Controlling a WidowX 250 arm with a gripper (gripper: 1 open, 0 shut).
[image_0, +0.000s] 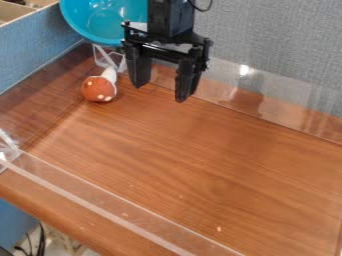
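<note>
My black gripper hangs over the back left part of the wooden table, fingers apart and nothing between them. Just left of it on the table lies a small toy with a round orange-brown end and a paler part reaching toward the back. A turquoise bowl-like object stands behind the gripper at the upper left, partly hidden by the arm.
The wooden table is clear in the middle and right. Transparent strips run along its back and front edges. A grey wall rises behind, a blue padded side is at the left, and cables show at the lower left.
</note>
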